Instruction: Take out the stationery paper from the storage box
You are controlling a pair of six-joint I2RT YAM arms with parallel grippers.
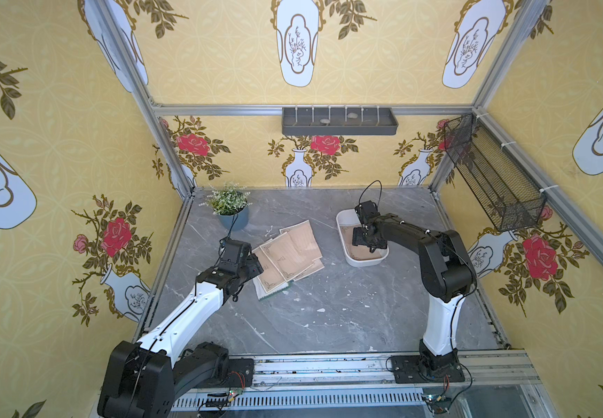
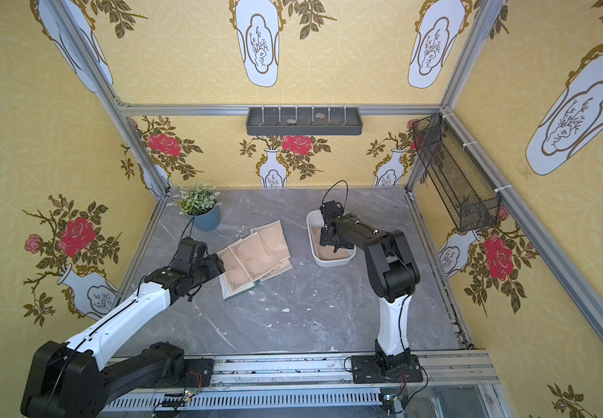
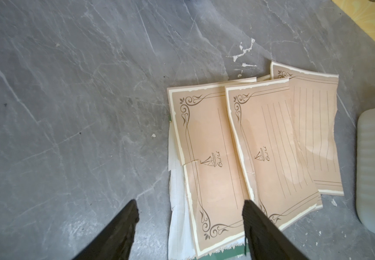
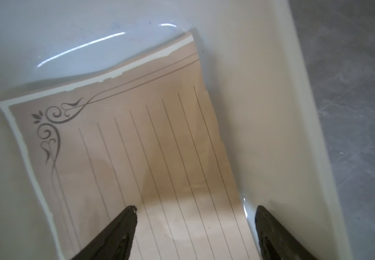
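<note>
The white storage box (image 1: 345, 254) sits on the right half of the table, with lined tan stationery paper (image 4: 144, 164) inside. My right gripper is open, low in the box over the paper, near the paper's edge and the box wall in the right wrist view. My left gripper stands open over several overlapping paper sheets (image 3: 274, 143) lying on the table, nothing held.
A potted plant (image 1: 235, 216) stands at the back left. A grey rail tray (image 1: 339, 129) and a wire basket (image 1: 496, 181) hang on the walls. The front middle of the table is clear apart from small scraps.
</note>
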